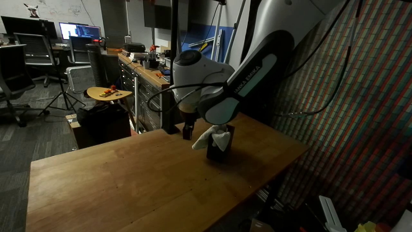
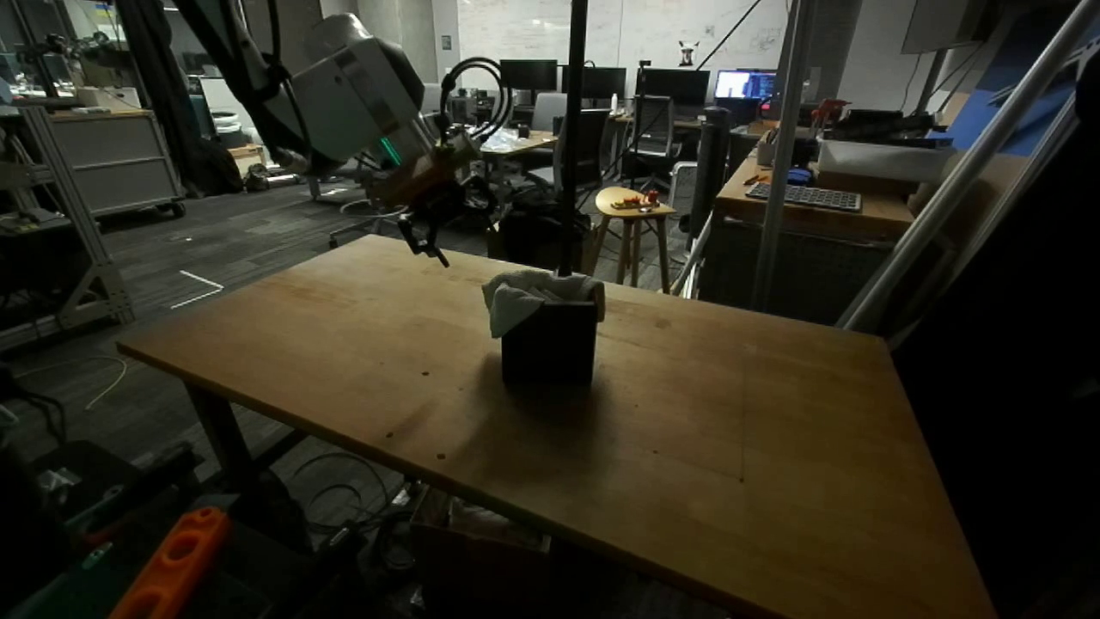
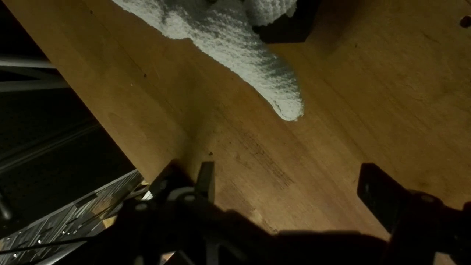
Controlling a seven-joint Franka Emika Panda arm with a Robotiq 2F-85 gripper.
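A black box (image 2: 548, 346) stands upright on the wooden table (image 2: 711, 413). From its top spills a pale, textured cloth (image 2: 516, 299), draped over the rim. One end of the cloth (image 3: 269, 81) sticks out past the box in the wrist view and hangs free. My gripper is open, its two dark fingers wide apart with only bare table seen between them. In exterior view 1 the gripper (image 1: 188, 131) is beside the box on its far left, apart from the cloth. Exterior view 2 has the gripper (image 2: 445, 242) left of the box. The box's inside is hidden.
A black vertical post (image 1: 170, 96) rises at the table's back edge, close to my gripper. A stool (image 1: 104, 93) with small colourful items stands beyond that edge. Most of the tabletop is bare.
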